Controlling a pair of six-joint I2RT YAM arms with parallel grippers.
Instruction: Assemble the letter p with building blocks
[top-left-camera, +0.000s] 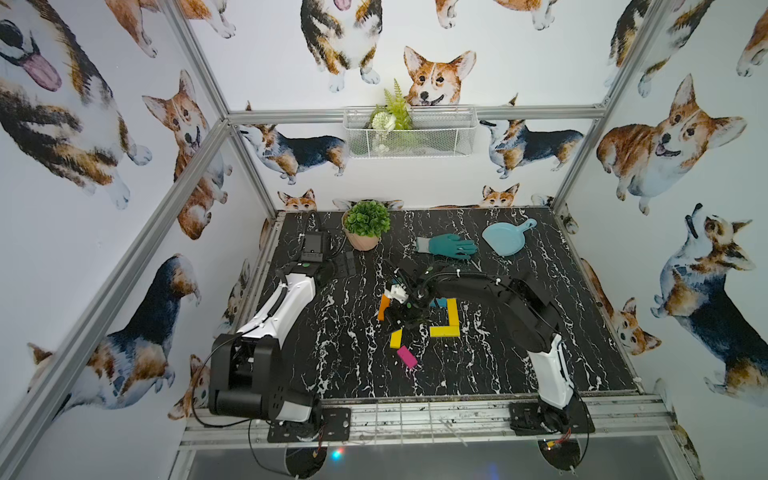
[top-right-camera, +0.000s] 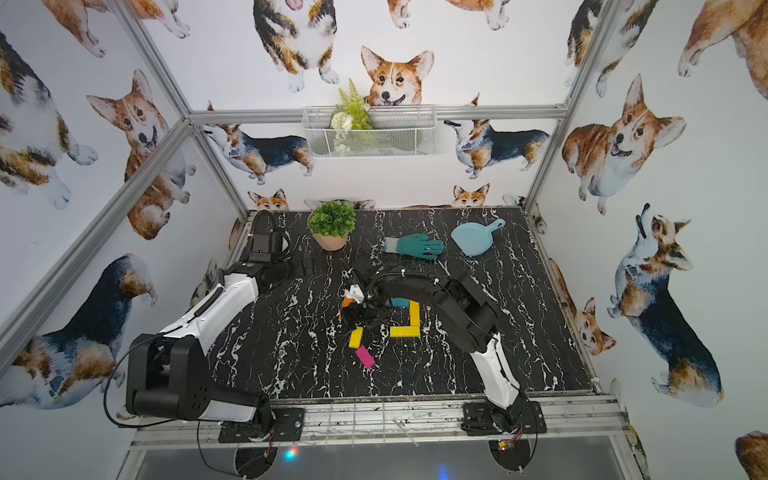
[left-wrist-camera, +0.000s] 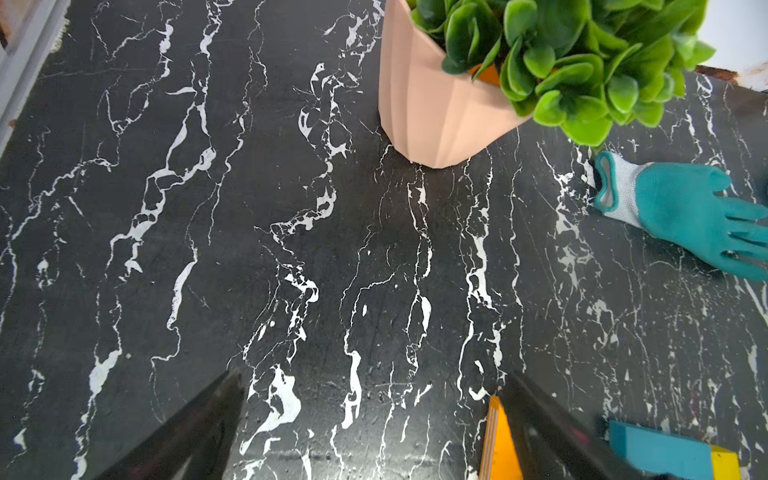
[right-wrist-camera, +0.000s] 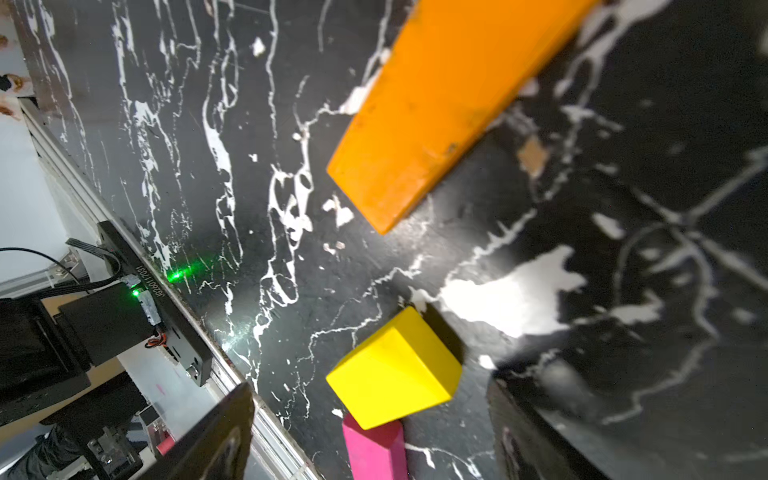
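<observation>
My right gripper hangs open just over a short yellow block (right-wrist-camera: 392, 368), with a pink block (right-wrist-camera: 372, 448) beside it and an orange block (right-wrist-camera: 448, 104) apart, above in the right wrist view. Yellow blocks (top-left-camera: 452, 316) form an L right of the right gripper, in front of the forearm. A blue block (left-wrist-camera: 656, 448), partly hidden under the right arm in the top views, lies near the orange one. My left gripper is open, empty, over bare tabletop at the left.
A potted plant (top-left-camera: 366, 224), a teal glove (top-left-camera: 448, 246) and a blue dustpan (top-left-camera: 504, 238) line the back of the table (top-left-camera: 320, 360). The front left and right edge are clear.
</observation>
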